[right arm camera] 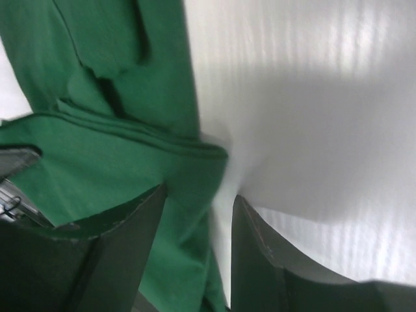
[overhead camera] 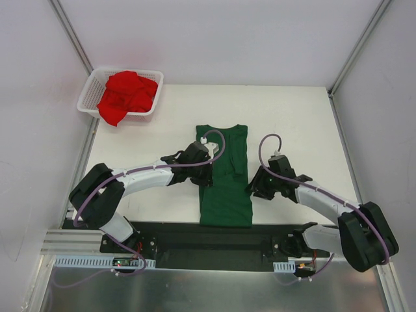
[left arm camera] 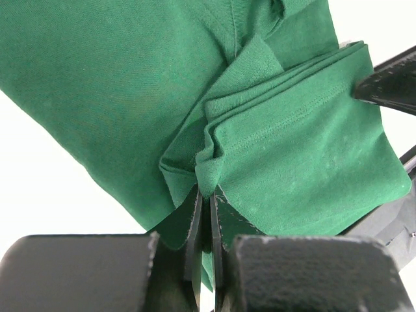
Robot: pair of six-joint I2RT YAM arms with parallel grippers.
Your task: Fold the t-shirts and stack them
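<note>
A green t-shirt lies lengthwise on the white table, sleeves tucked in, its lower part hanging over the front edge. My left gripper is shut on a bunched fold at the shirt's left side, with cloth pinched between its fingertips. At the shirt's right side, my right gripper stands open. Its fingers straddle the folded corner in the right wrist view, one over the cloth and one over bare table. Whether they touch the cloth cannot be told.
A white basket at the back left holds a crumpled red cloth. The table is bare behind and to the right of the shirt. A dark gap runs along the front edge.
</note>
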